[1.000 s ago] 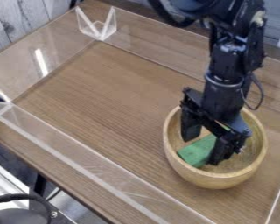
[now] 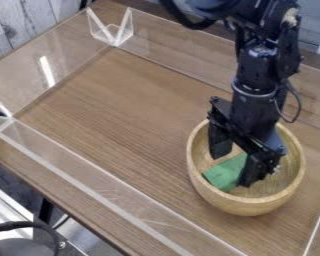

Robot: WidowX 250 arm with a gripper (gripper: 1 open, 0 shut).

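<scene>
A tan round bowl (image 2: 267, 196) sits at the right of the table, and a green object (image 2: 224, 174) lies inside it. The black gripper (image 2: 244, 150) reaches down from the top into the bowl, over and around the green object and partly hiding it. The gripper is open; whether its fingers touch the green object cannot be told.
The wooden table (image 2: 103, 110) is clear to the left of the bowl. A clear plastic piece (image 2: 109, 28) stands at the back left. Black cables (image 2: 27, 228) lie at the lower left edge.
The gripper has shifted very slightly within the bowl. The green object and bowl stay about where they were.
</scene>
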